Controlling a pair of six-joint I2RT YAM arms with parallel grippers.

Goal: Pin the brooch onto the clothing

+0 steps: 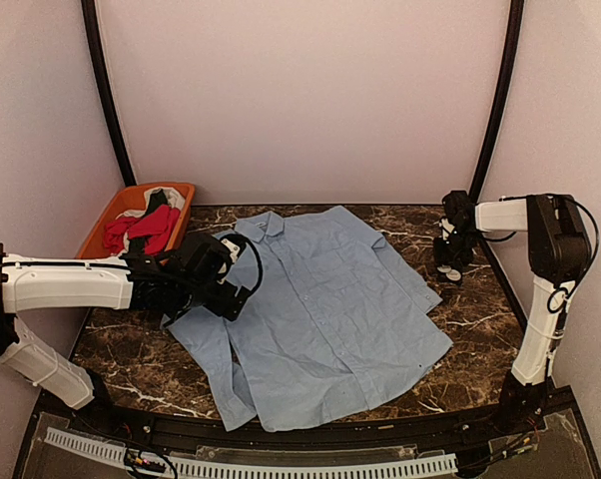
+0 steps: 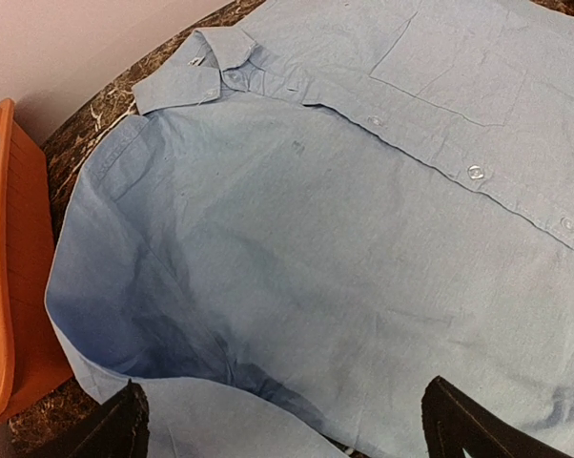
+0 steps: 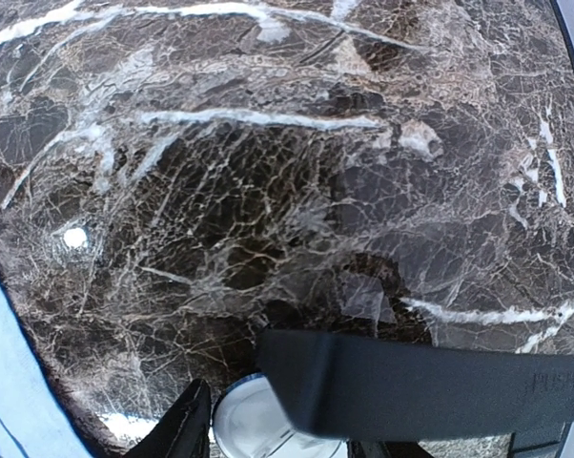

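A light blue shirt (image 1: pixel 320 309) lies spread on the dark marble table, its collar and button placket (image 2: pixel 476 172) visible in the left wrist view. My left gripper (image 1: pixel 236 299) hangs open over the shirt's left part, nothing between its fingers. At the right of the table, white round brooches (image 1: pixel 450 271) are at my right gripper's fingertips. My right gripper (image 1: pixel 446 257) is down at them; in the right wrist view a round brooch (image 3: pixel 249 415) sits between its fingertips, partly hidden by a black bar (image 3: pixel 430 382). Whether it grips the brooch is unclear.
An orange basket (image 1: pixel 111 215) with red and other cloth stands at the back left, close to the left arm. Bare table (image 1: pixel 410 225) shows at the back right and right of the shirt. White walls enclose the sides and back.
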